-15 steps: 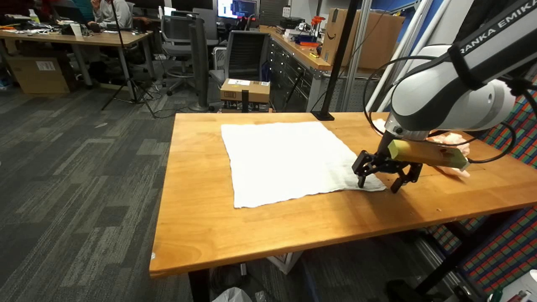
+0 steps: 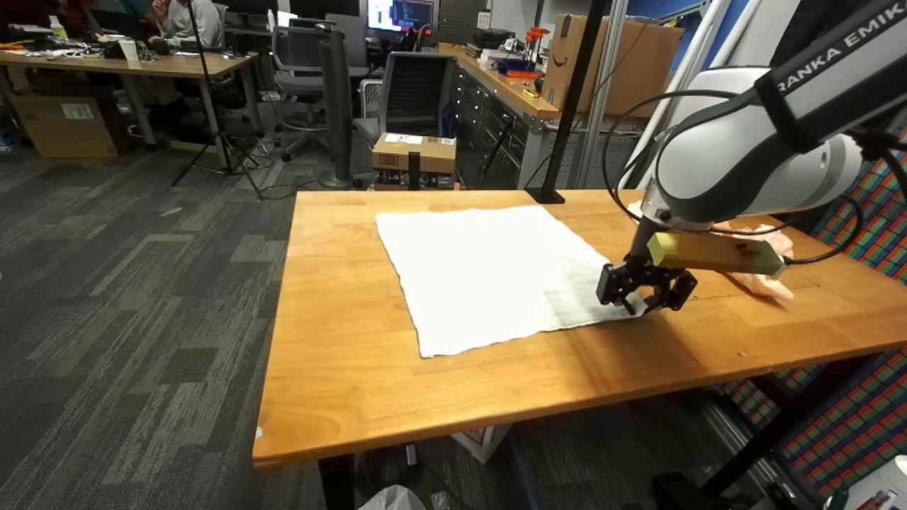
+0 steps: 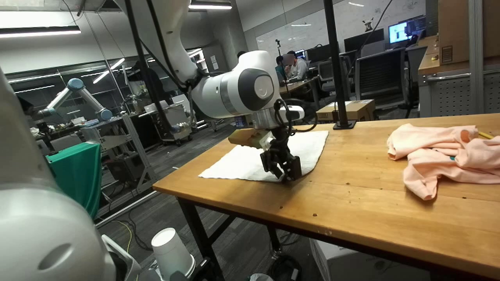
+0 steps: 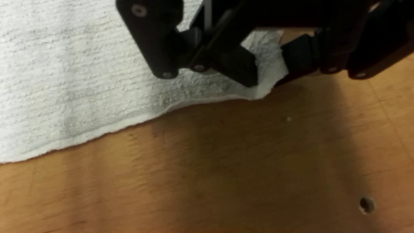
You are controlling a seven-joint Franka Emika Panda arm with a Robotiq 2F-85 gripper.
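A white textured cloth [image 2: 485,276] lies spread out on the wooden table. My gripper [image 2: 643,307] is low over its near right corner in exterior view 1. The wrist view shows that corner of the cloth [image 4: 269,64] pinched up between the dark fingers, so the gripper is shut on it. The rest of the cloth [image 3: 253,161] stays flat, partly hidden behind the gripper [image 3: 283,175] in exterior view 2.
A crumpled peach garment [image 3: 440,154] lies on the table, apart from the cloth. A black post [image 3: 344,122] stands at the table's edge. Bare wood [image 2: 340,391] is free along the front and left sides.
The gripper's fingers have gone from spread apart to closed on the cloth's corner. The cloth has shifted slightly, its front left corner a little to the right.
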